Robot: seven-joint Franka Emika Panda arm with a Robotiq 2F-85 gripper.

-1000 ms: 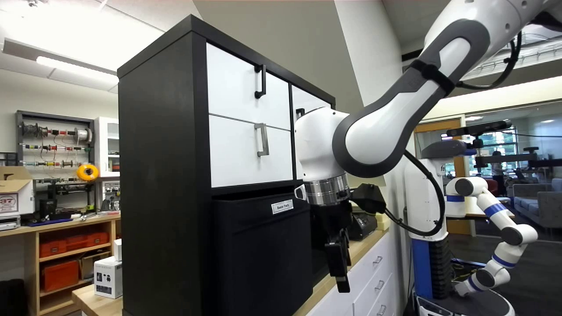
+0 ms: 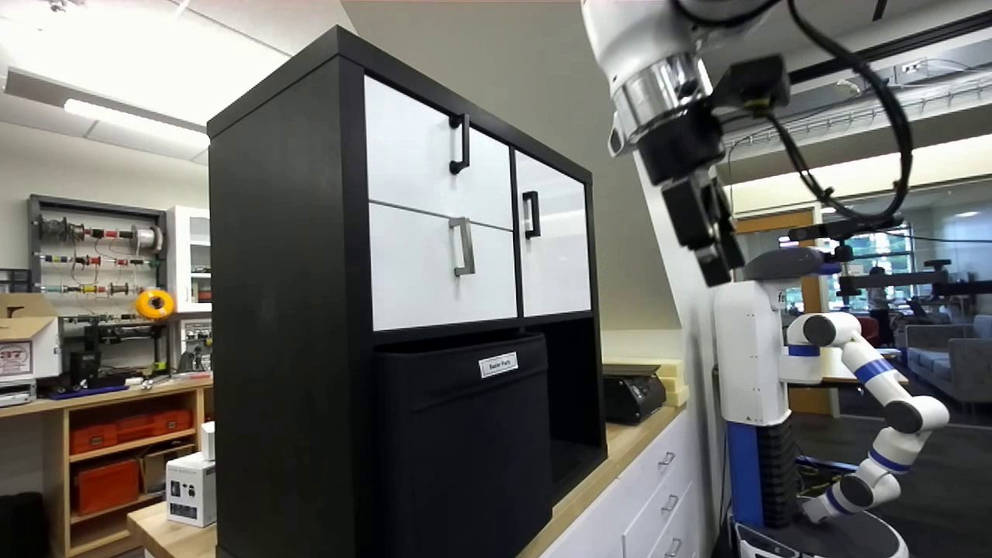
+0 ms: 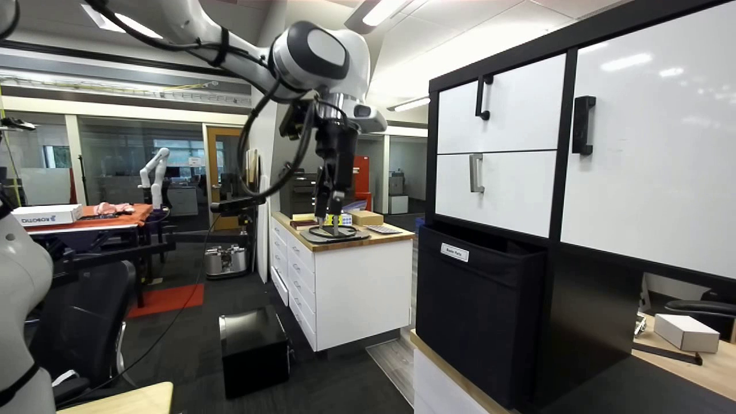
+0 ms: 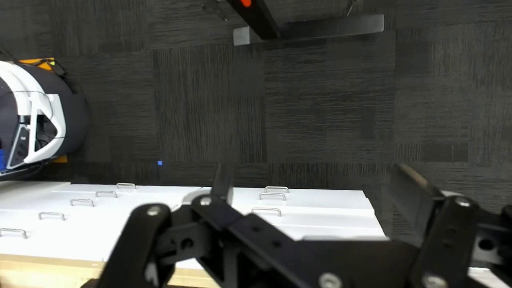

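My gripper (image 2: 721,262) hangs in the air to the right of the black cabinet (image 2: 279,307), clear of its doors, tilted in exterior view 1. The wrist view shows the gripper open, its two fingers (image 4: 223,185) wide apart with only floor and white drawer fronts seen between them. In exterior view 2 the gripper (image 3: 329,210) points downward, left of the cabinet. The cabinet's upper drawer (image 3: 514,103), lower drawer (image 3: 510,190) and large white door (image 3: 655,138) all look closed. A black fabric bin (image 3: 476,310) sits beneath the drawers.
Wood-topped white drawer units (image 4: 144,216) run below the gripper in the wrist view. Open dark carpet (image 4: 312,110) lies beside them. Another robot (image 2: 753,363) stands at the right, and a black box (image 3: 253,352) rests on the floor.
In exterior view 1 the gripper has risen and shifted right, away from the cabinet and counter, and is now more tilted. The cabinet and bin look unchanged.
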